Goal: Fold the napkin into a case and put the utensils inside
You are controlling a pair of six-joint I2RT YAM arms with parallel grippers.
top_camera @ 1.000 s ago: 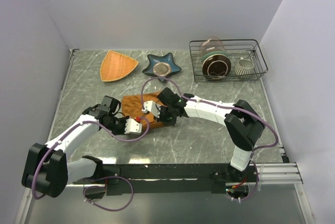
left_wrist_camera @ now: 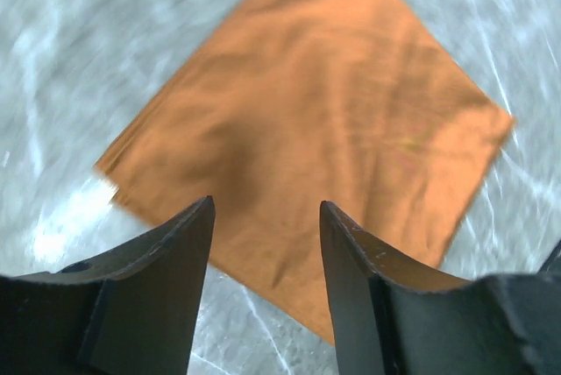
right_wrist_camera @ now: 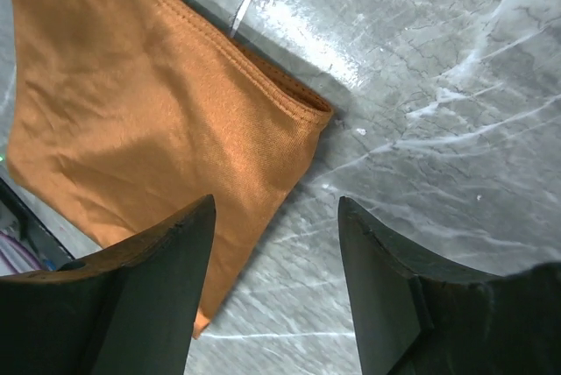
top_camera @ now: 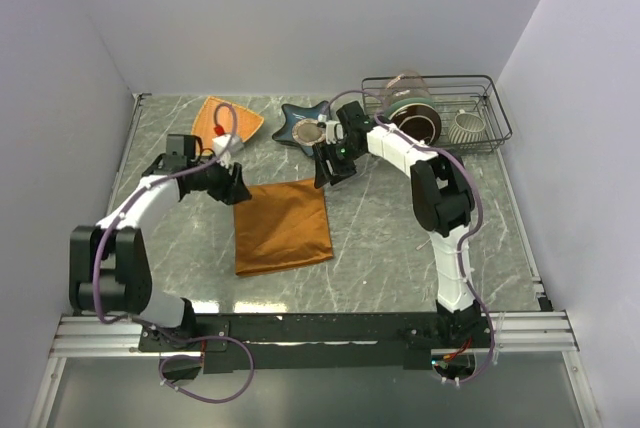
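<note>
The orange napkin [top_camera: 280, 231] lies spread as a rough square on the marble counter, one edge showing a doubled layer in the right wrist view [right_wrist_camera: 166, 112]. My left gripper [top_camera: 228, 188] hangs over its back-left corner, open; in the left wrist view its fingertips [left_wrist_camera: 188, 230] frame empty space above the cloth. My right gripper [top_camera: 330, 170] is above the back-right corner, open, with nothing between its fingers over the cloth's corner and counter. I see no utensils clearly.
An orange woven tray [top_camera: 205, 116] and a blue star-shaped dish [top_camera: 290, 126] sit at the back. A wire rack [top_camera: 480, 98] with plates and a cup [top_camera: 467, 128] is at back right. Counter right of the napkin is clear.
Both grippers have moved from low over the napkin's front part toward its back corners. The napkin now shows fully, lying flat.
</note>
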